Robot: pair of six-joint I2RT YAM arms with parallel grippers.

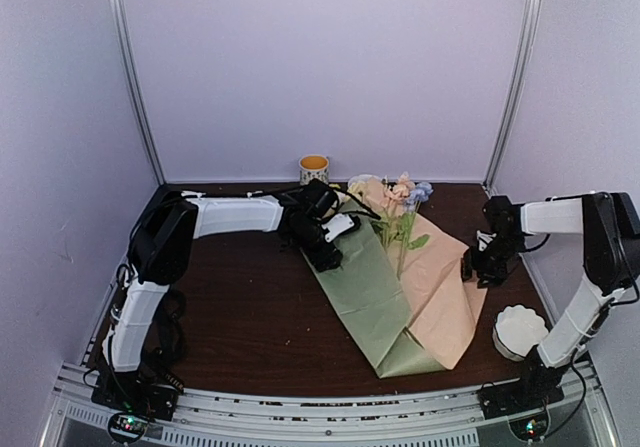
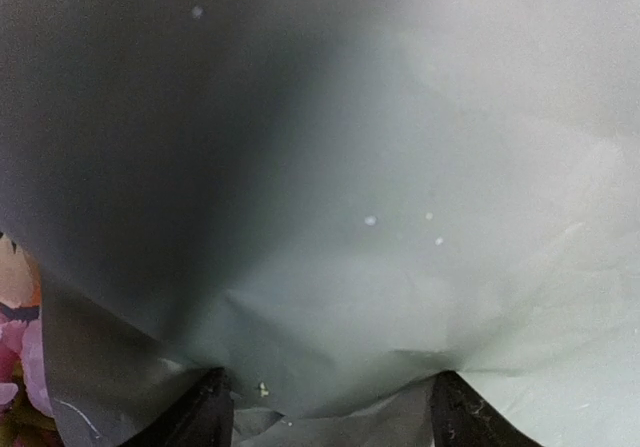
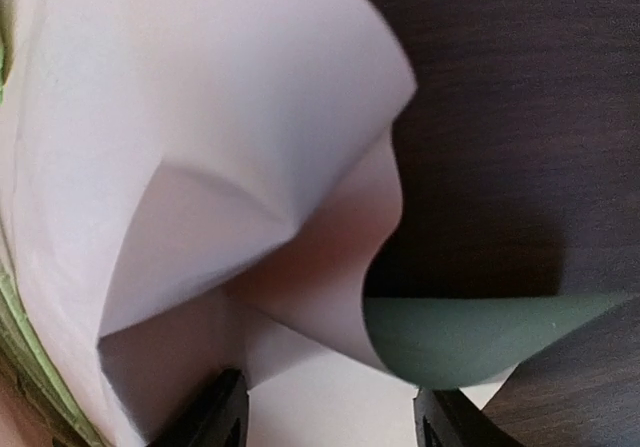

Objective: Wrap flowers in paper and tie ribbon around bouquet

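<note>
A wrapping paper, green (image 1: 365, 292) on the left and peach (image 1: 440, 307) on the right, lies slantwise on the table. Fake flowers (image 1: 400, 192) rest on it, blooms toward the back, green stems (image 1: 403, 242) between the two colours. Over the green side's upper left edge is my left gripper; its fingers stand apart with puckered paper between them. At the right edge of the peach side, my right gripper is shut on the paper, which is curled and folded up there. The pinched part itself is hidden below the view.
An orange-topped cup (image 1: 314, 167) stands at the back edge. A white scalloped container (image 1: 520, 331) sits at the front right, close to the right arm. The left half of the table (image 1: 240, 317) is bare.
</note>
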